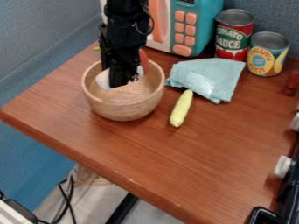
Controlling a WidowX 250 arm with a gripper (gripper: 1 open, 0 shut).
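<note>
My black gripper reaches down from the top into a wooden bowl on the left part of the table. A white object, perhaps cloth, is at its fingertips inside the bowl, and a reddish thing shows just behind it. Whether the fingers are open or shut on something is unclear. A yellow corn cob lies right of the bowl, and a folded light blue cloth lies behind the corn.
A toy microwave, a tomato sauce can and a yellow-label can stand at the back. A red bottle and a black appliance are at the right. The front of the table is clear.
</note>
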